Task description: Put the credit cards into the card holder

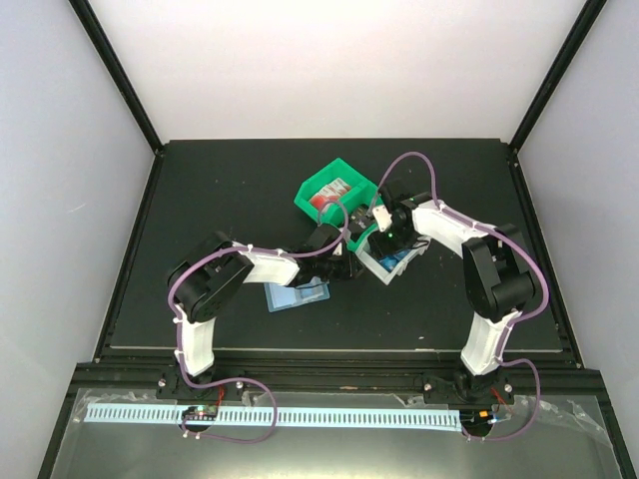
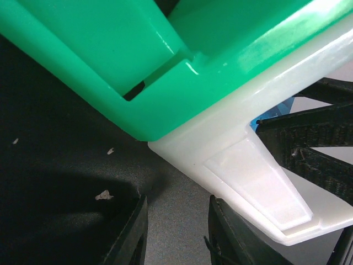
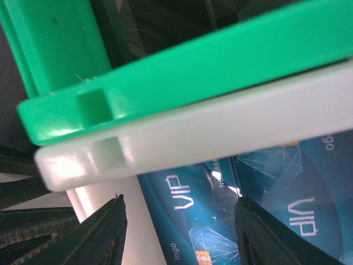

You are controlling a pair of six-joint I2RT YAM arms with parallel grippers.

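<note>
In the top view, my left gripper [image 1: 344, 261] is low beside the green divided box [image 1: 312, 176] and the white tray [image 1: 382, 271]. Its two fingers show at the bottom of the left wrist view; what lies between them is unclear. My right gripper [image 1: 381, 244] is over the white tray, its fingers part open above blue cards [image 3: 187, 210] marked VIP, which lie in the tray. The green box holds a red-and-white card [image 1: 329, 192] and dark cards. A light blue card holder [image 1: 295, 297] lies under the left arm, partly hidden.
The white tray sits against the green box's front right. Bare black table [image 1: 230, 190] is free at the back left and along the front. Both arms crowd the middle, close together.
</note>
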